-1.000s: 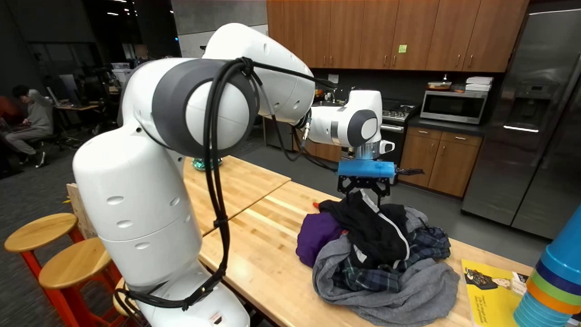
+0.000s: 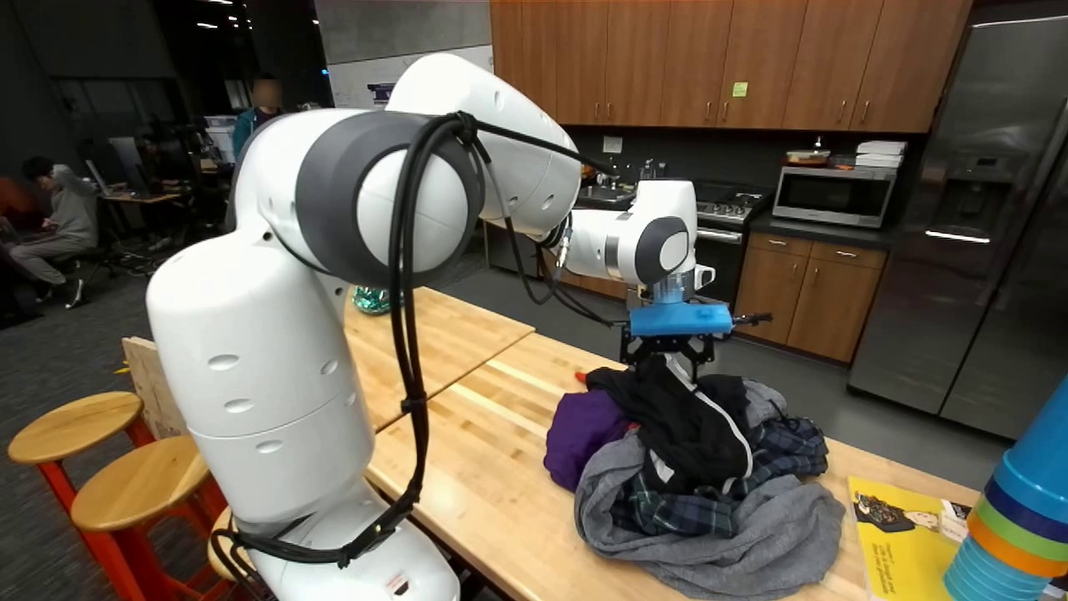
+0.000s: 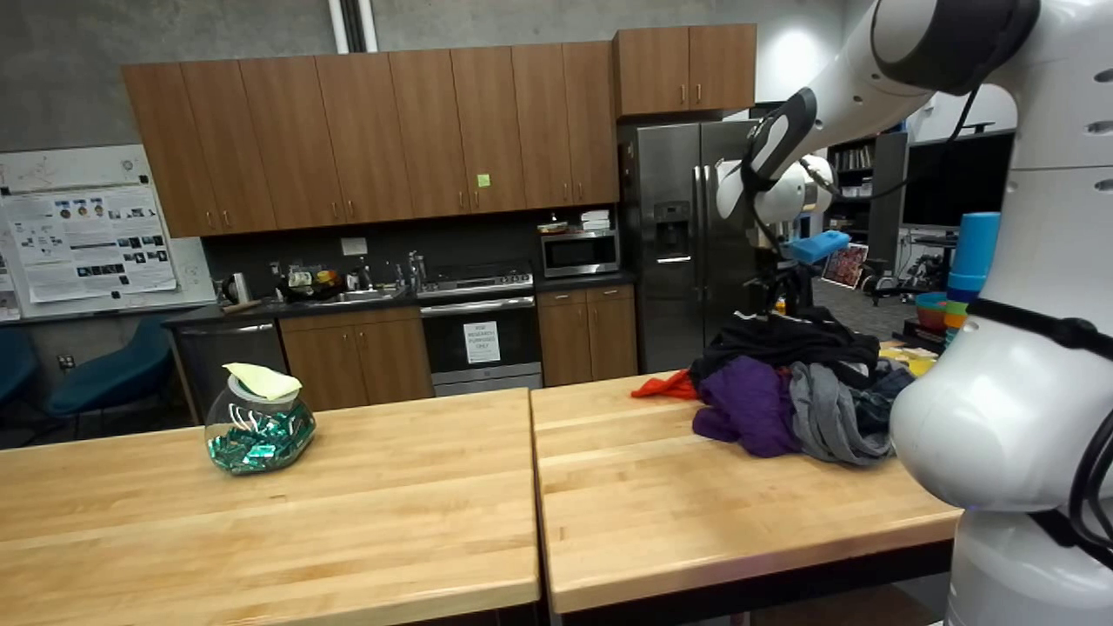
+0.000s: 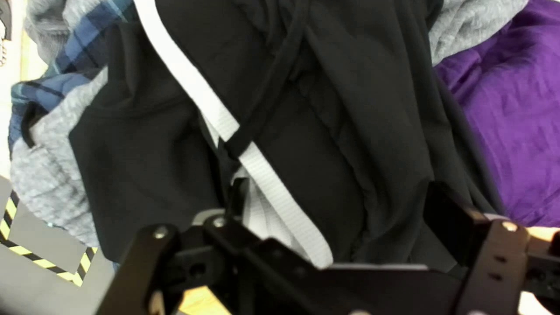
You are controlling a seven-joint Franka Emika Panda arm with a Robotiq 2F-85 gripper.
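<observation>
A black garment [image 2: 688,426] with a white strip [image 4: 210,107] lies on top of a heap of clothes on the wooden table. Over its far side my gripper [image 2: 668,359] points down, its lower part partly hidden by the cloth in exterior view 1. In the wrist view the gripper stands open, fingers wide apart, with black cloth and the strip's end showing below and between them. Whether the fingertips touch the cloth I cannot tell. Around the black garment are a purple cloth [image 3: 749,407], a grey cloth [image 2: 716,541] and a dark plaid cloth [image 2: 681,509].
A red cloth [image 3: 668,386] pokes out at the heap's edge. On the near right are a yellow book [image 2: 901,546] and a stack of blue cups [image 2: 1016,501]. A glass jar [image 3: 261,428] stands on the other table [image 3: 417,501]. Bare tabletop [image 3: 668,501] lies beside the heap.
My gripper has come down a little toward the black garment, and the arm has shifted slightly. The top of the garment sits slightly lower; the rest of the heap looks the same.
</observation>
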